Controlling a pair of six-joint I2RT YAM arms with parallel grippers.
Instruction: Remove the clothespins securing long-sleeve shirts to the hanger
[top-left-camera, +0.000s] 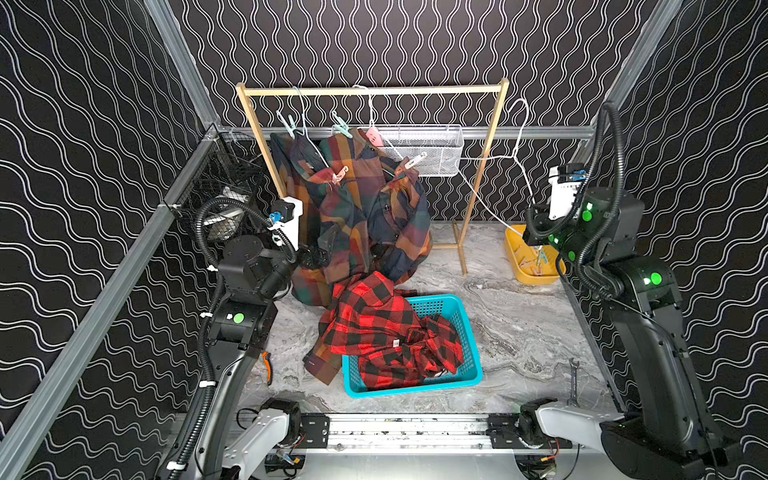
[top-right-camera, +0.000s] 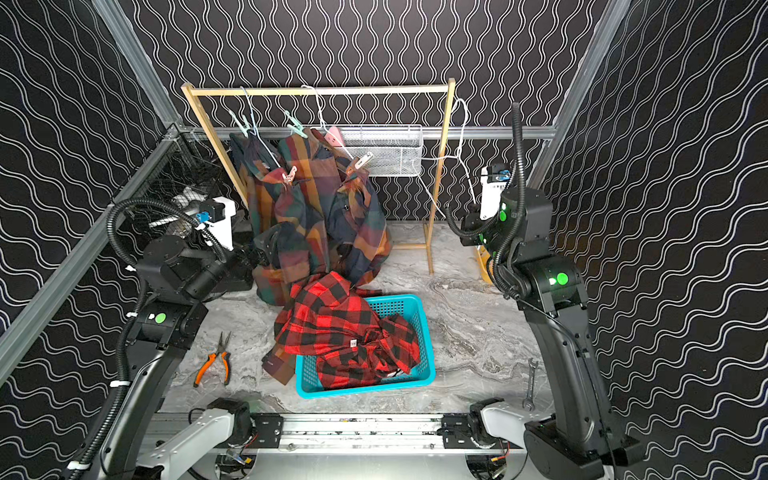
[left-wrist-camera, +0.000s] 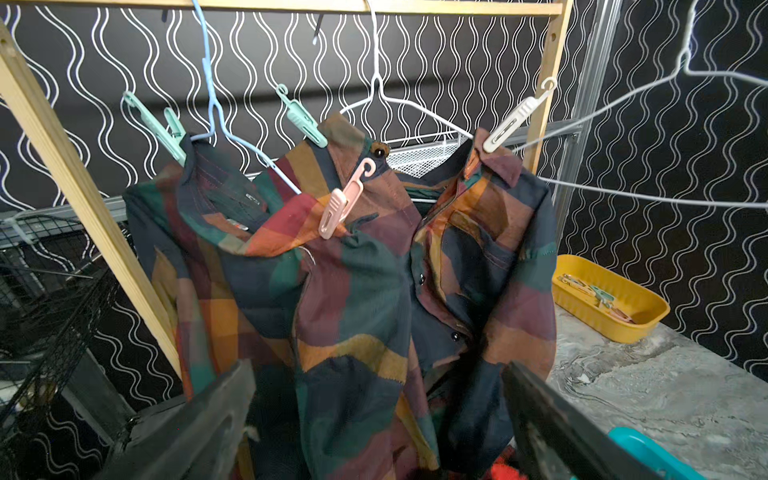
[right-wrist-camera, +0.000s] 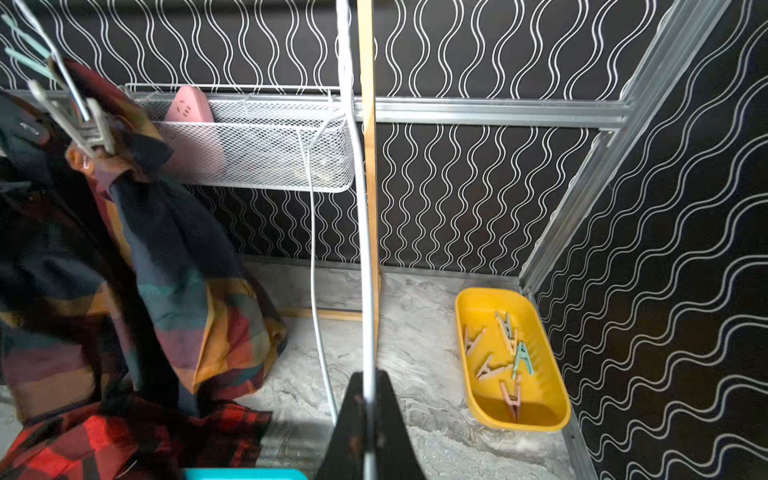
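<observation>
Plaid shirts (left-wrist-camera: 360, 304) hang on the wooden rack, with mint clothespins (left-wrist-camera: 302, 120), a pink clothespin (left-wrist-camera: 340, 208) and a pale clothespin (left-wrist-camera: 512, 120) at their collars. My left gripper faces these shirts with fingers apart, empty. My right gripper is shut on an empty white hanger (right-wrist-camera: 364, 240), held upright near the rack's right post. A yellow tray (right-wrist-camera: 552, 352) holding several loose clothespins sits at the back right. A red checked shirt (top-left-camera: 384, 328) lies in the teal basket (top-left-camera: 472, 352).
A white wire basket (top-left-camera: 436, 152) is on the back rail behind the rack (top-left-camera: 432, 89). A black mesh basket is at the left wall. Pliers (top-right-camera: 216, 368) and a wrench (top-right-camera: 530, 384) lie near the front. Bare table shows at right.
</observation>
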